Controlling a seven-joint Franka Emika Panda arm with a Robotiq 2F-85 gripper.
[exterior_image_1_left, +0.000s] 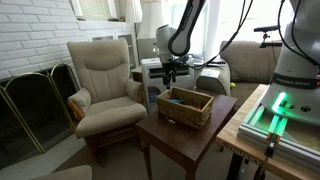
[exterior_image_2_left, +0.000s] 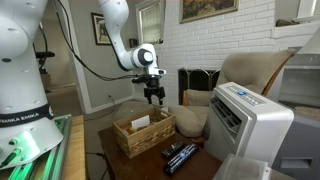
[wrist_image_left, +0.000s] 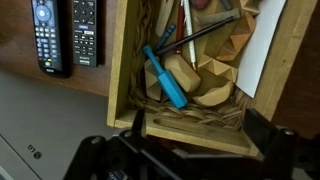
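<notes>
My gripper hangs open above the near end of a wicker basket (exterior_image_1_left: 186, 108), its two dark fingers spread wide at either side of the wrist view. Nothing is held between them. Inside the basket, a blue-handled tool (wrist_image_left: 168, 82) lies slantwise over several wooden blocks (wrist_image_left: 184, 72). Pens, among them a black one (wrist_image_left: 197, 36), and a white sheet (wrist_image_left: 260, 45) also lie in there. From the second exterior view, the basket (exterior_image_2_left: 144, 137) stands on the dark table, with the gripper (exterior_image_2_left: 153, 97) above it.
Two remotes (wrist_image_left: 88, 30) lie on the table beside the basket. A white heater-like appliance (exterior_image_2_left: 235, 120) stands close by in the second exterior view. Past the table are a beige armchair (exterior_image_1_left: 103, 85) and its footstool (exterior_image_1_left: 110, 117).
</notes>
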